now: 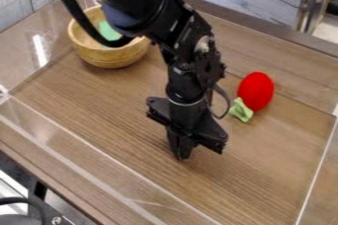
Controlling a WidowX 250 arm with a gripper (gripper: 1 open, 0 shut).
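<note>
My black gripper is low over the middle of the wooden table, shut, with nothing seen between its fingers. Behind it to the right lie a red oval object and a small light-green piece just in front of that. A wooden bowl stands at the back left with a green item in it, partly hidden by my arm.
A dark cable runs at the bottom left edge. The front and right of the table are clear. A wooden shelf edge shows at the top right.
</note>
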